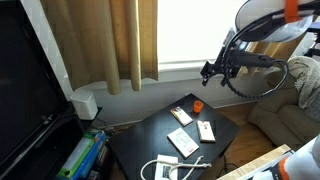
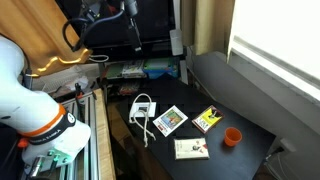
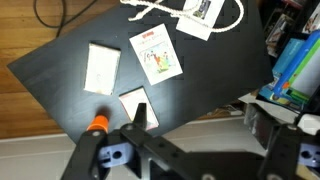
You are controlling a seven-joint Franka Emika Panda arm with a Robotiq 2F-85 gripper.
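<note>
Above the dark table (image 2: pixel 255 165) my gripper (image 1: pixel 213 72) hangs in the air, open, nothing between its fingers. In the wrist view the two black fingers (image 3: pixel 135 138) stand far apart at the bottom edge. An orange cup (image 2: pixel 232 136) stands on the table near the window-side edge; part of it (image 3: pixel 98 122) shows beside the left finger in the wrist view. Near the cup lie a flat white pack (image 2: pixel 191 148) and a colourful card (image 2: pixel 208 118). Farther from the cup lie a white card with small pictures (image 2: pixel 170 121) and a looped white cord (image 2: pixel 146 120).
Under the cord is another white sheet (image 3: pixel 203 14). Books or boxes (image 1: pixel 83 155) are stacked beside the table. A brown curtain (image 1: pixel 88 40) and a wall border the far side. Bare table surface lies between the flat items.
</note>
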